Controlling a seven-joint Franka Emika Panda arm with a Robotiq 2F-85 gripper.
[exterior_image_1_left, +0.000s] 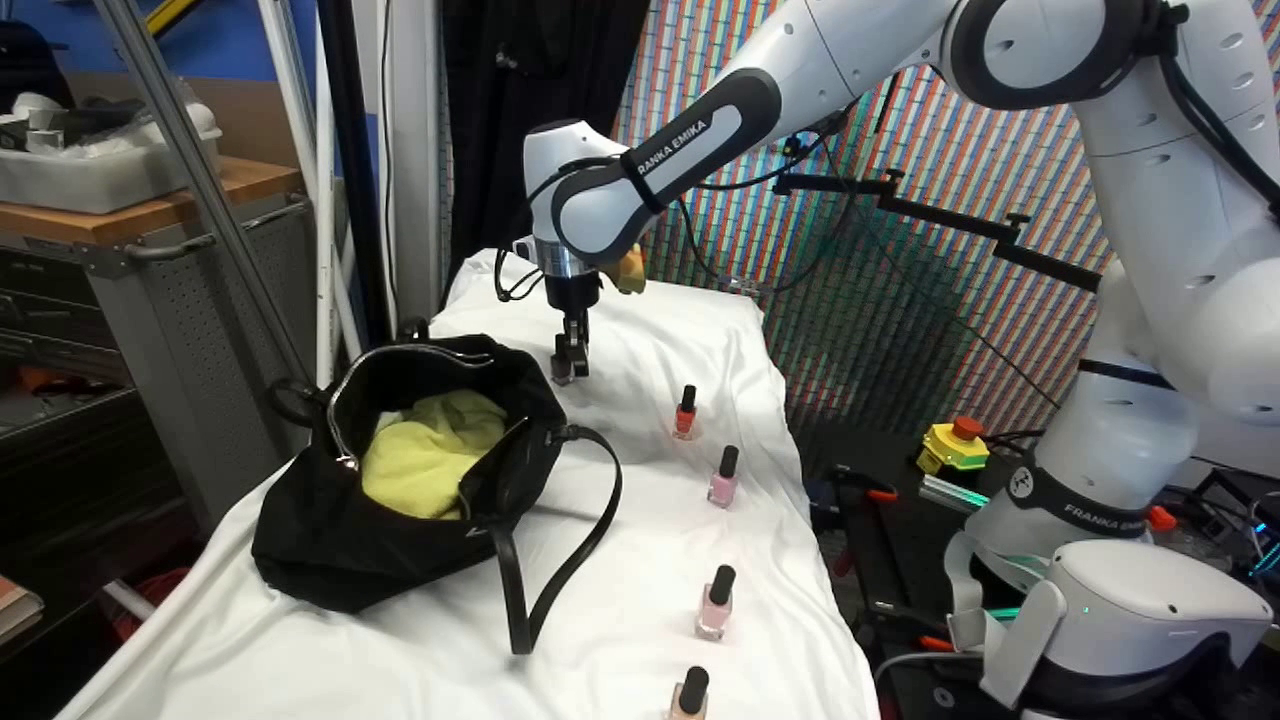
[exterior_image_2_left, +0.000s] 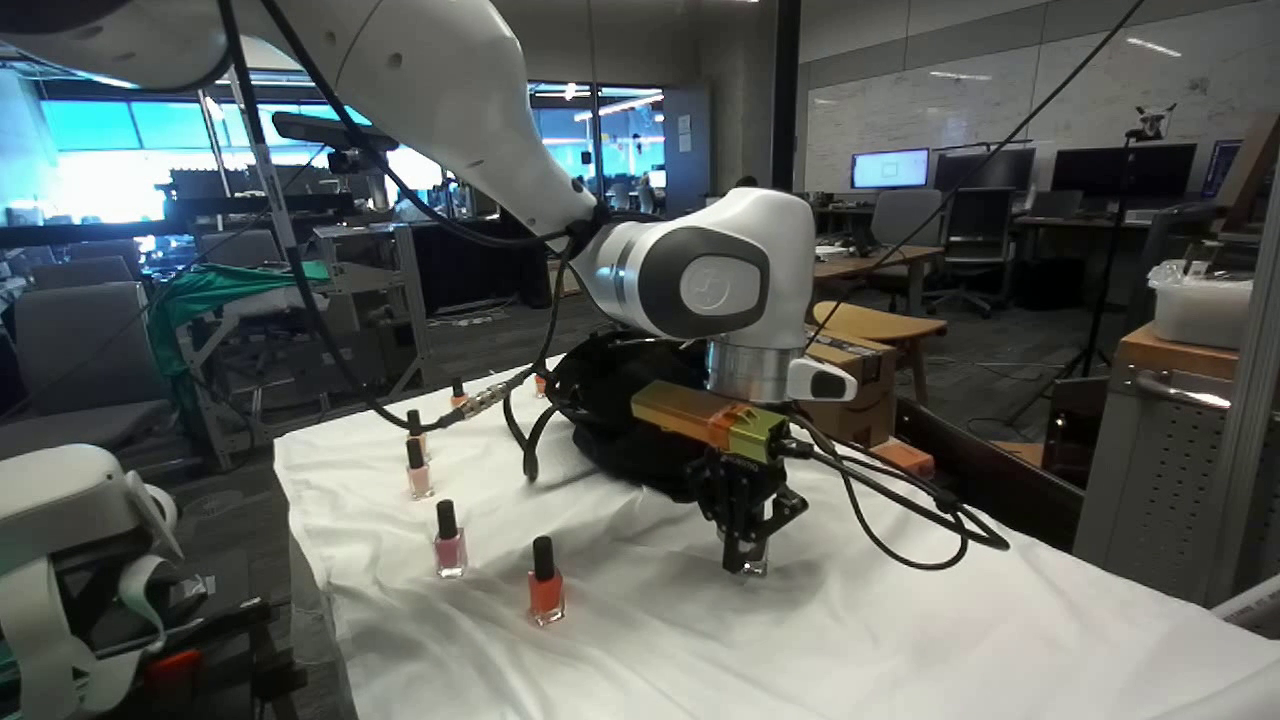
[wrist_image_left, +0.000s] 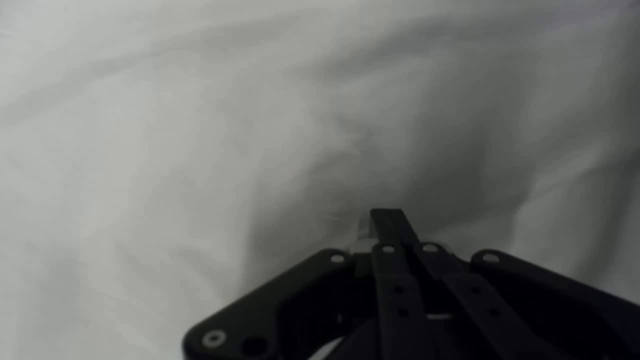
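In the second exterior view, my gripper (exterior_image_2_left: 743, 542) points down at the white cloth, shut on a small clear-glass bottle (exterior_image_2_left: 756, 563). Only the bottle's base shows below the dark fingers, at or just above the cloth; its cap and most of its body are hidden. From the first exterior view, the gripper (exterior_image_1_left: 571, 362) is just behind the black bag. A pale sliver of the bottle (wrist_image_left: 362, 245) appears beside a dark fingertip in the dim wrist view. An orange-red nail polish (exterior_image_1_left: 685, 414) and a pink one (exterior_image_1_left: 722, 478) stand upright apart from the gripper.
The open black bag (exterior_image_1_left: 348, 554), with yellow cloth (exterior_image_1_left: 434, 454) inside, sits close to the gripper; its strap (exterior_image_1_left: 603, 528) lies on the table. Paler polish bottles (exterior_image_1_left: 714, 604) (exterior_image_1_left: 689, 696) stand along the near right edge. The white cloth (exterior_image_2_left: 960, 636) is bare beyond the gripper.
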